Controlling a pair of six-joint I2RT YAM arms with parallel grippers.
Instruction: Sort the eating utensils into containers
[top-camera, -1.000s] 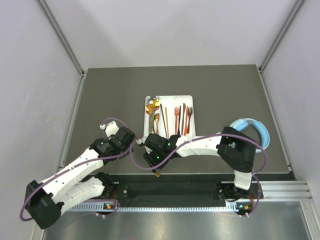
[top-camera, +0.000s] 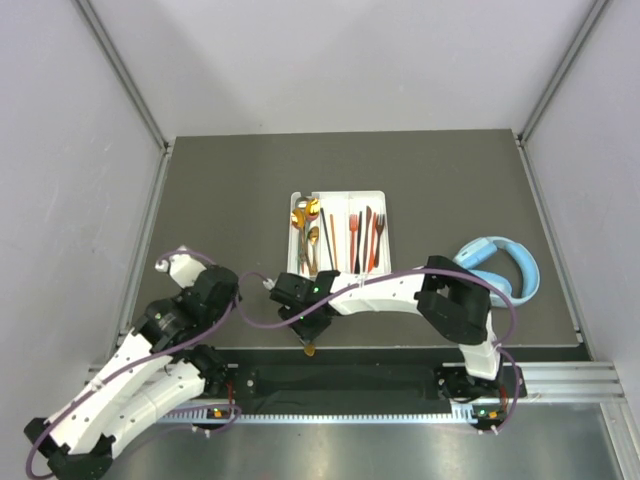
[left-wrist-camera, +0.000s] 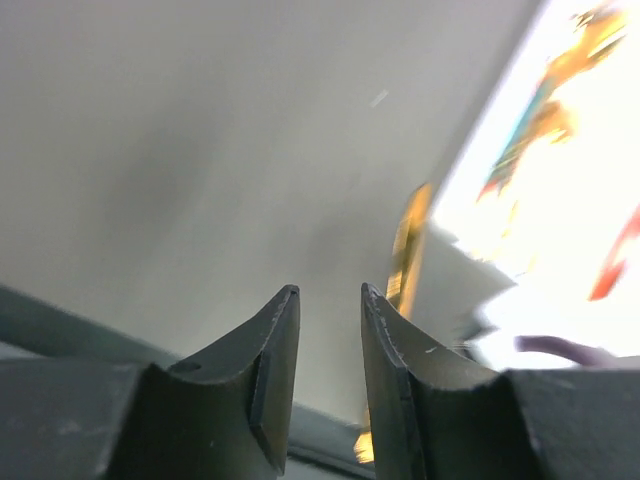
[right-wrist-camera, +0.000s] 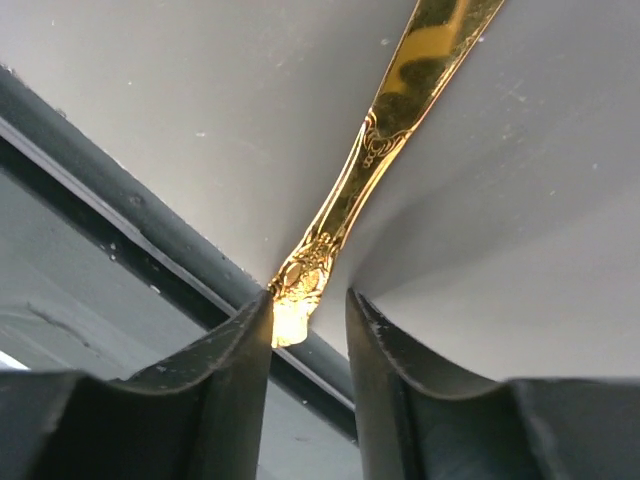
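A gold utensil (right-wrist-camera: 400, 110) lies diagonally on the grey surface, its ornate end at the front edge. My right gripper stands open low over that end, the end beside the left finger. In the top view its gold tip (top-camera: 309, 349) shows below the right arm. My left gripper is over bare surface left of the white tray, fingers part apart with nothing seen between them; its wrist view is blurred. The tray (top-camera: 376, 200) holds gold spoons (top-camera: 298, 218), orange forks and knives, and dark utensils.
Blue headphones (top-camera: 520, 260) lie on the right side of the grey surface. The front edge has a dark rail (top-camera: 340, 385). The back and left of the surface are clear.
The left arm has moved left and toward the front, away from the tray. The right arm has shifted slightly left over the gold utensil.
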